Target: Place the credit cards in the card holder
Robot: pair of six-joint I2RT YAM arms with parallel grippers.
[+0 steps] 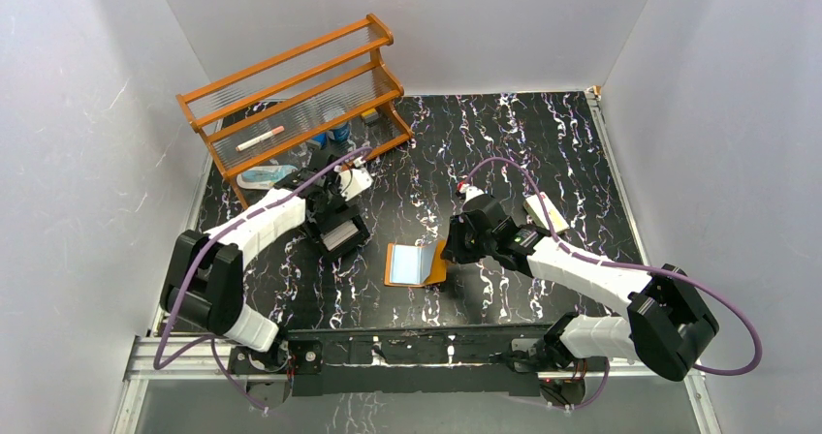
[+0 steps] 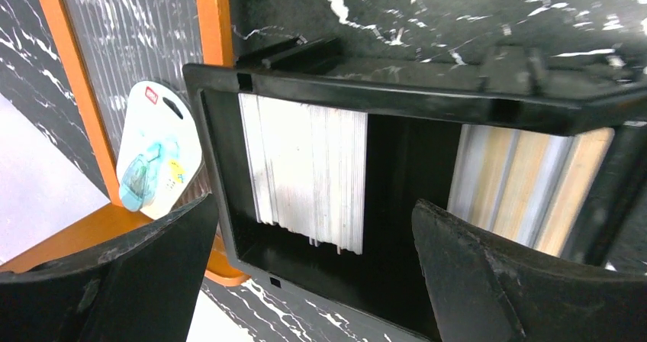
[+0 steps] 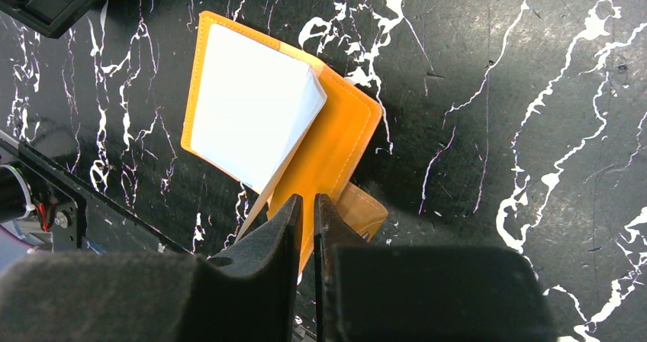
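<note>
A black box (image 1: 354,240) at centre left holds stacked white cards (image 2: 301,166) in one compartment and pale, tan-edged cards (image 2: 503,182) in another, seen close in the left wrist view. My left gripper is open over it, nothing between its fingers. An orange card holder (image 3: 343,128) with pale inner leaves (image 3: 248,101) lies opened out at front centre. My right gripper is shut on the card holder's right side, though its exact grip is partly hidden.
A wooden rack (image 1: 291,61) with small items stands behind my left arm. A pale block (image 1: 545,211) lies at right. The back-right table is mostly clear.
</note>
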